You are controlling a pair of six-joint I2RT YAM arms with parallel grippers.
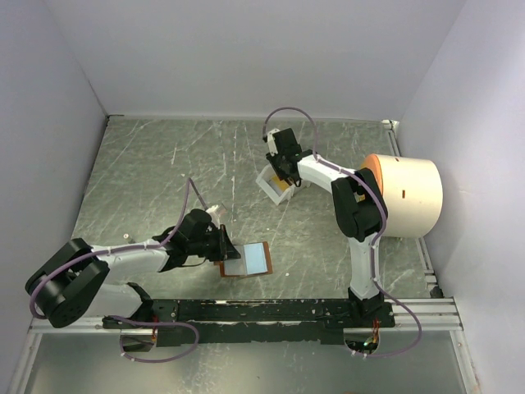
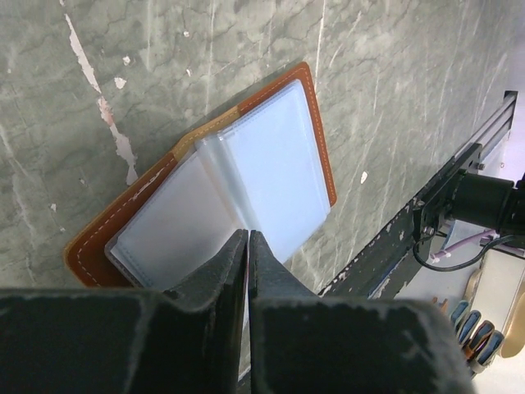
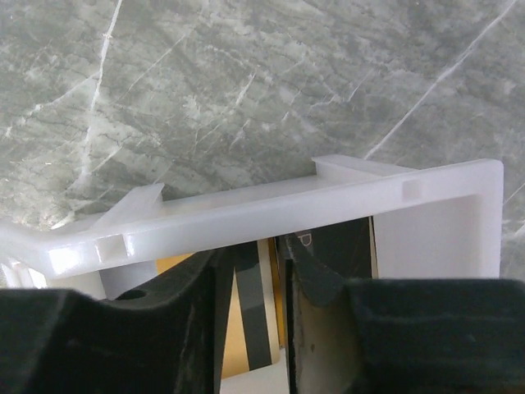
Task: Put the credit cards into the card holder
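Note:
The brown-edged card holder (image 2: 320,148) lies spread on the table with clear sleeves (image 2: 193,209), low in the top view. My left gripper is shut on a clear sleeve at the holder's near side; its fingertips hide the exact grip. Farther back, a white tray (image 3: 246,215) contains the credit cards: gold ones (image 3: 238,328) with a dark stripe and a black one (image 3: 344,246). My right gripper reaches into this tray, its fingers part open. Gold card edges show in the gap, and the black card stands beside the right finger.
A large cream cylinder (image 1: 414,195) with an orange end stands at the table's right side, close to my right arm. Bare grey table (image 1: 156,176) stretches over the left and between tray and holder. Behind rises a pale wall.

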